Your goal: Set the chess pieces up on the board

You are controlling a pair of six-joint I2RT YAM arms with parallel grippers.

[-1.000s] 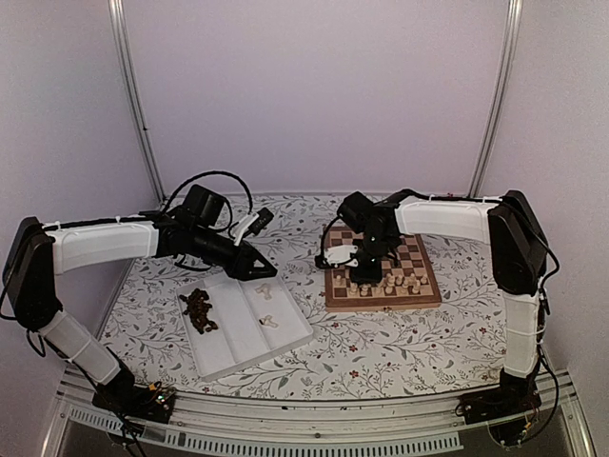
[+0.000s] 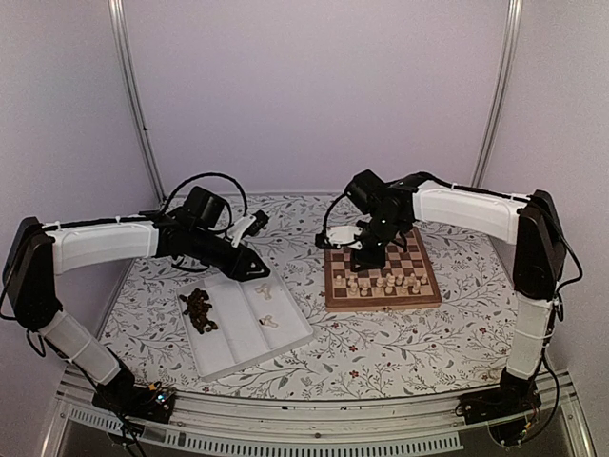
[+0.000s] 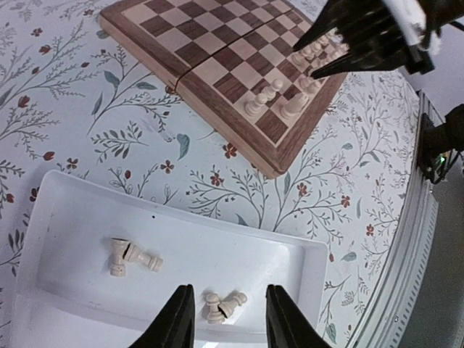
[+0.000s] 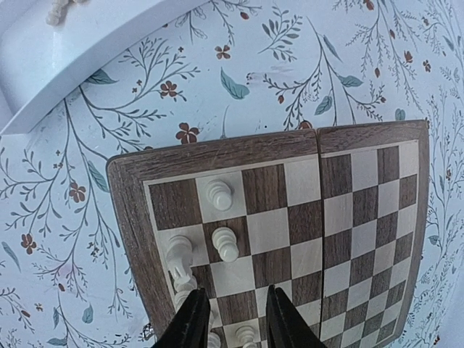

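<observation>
My left gripper hangs over the white tray [image 3: 87, 196], fingers apart and empty; below it several white pieces [image 3: 119, 257] lie on their sides. The chessboard [image 2: 381, 301] has several white pieces standing along its near part. My right gripper is open above the board, beside a white pawn [image 4: 226, 246]; another piece [image 4: 220, 196] stands on a nearby square, and a white knight [image 4: 179, 254] on the edge row. Dark pieces [image 2: 198, 309] lie heaped in the tray's left compartment.
Bare floral tablecloth [image 2: 400, 352] lies in front of the board and behind the tray. The far half of the board is clear of pieces as far as the right wrist view shows.
My right arm has risen from low over the board's white pieces. My left arm has shifted very slightly.
</observation>
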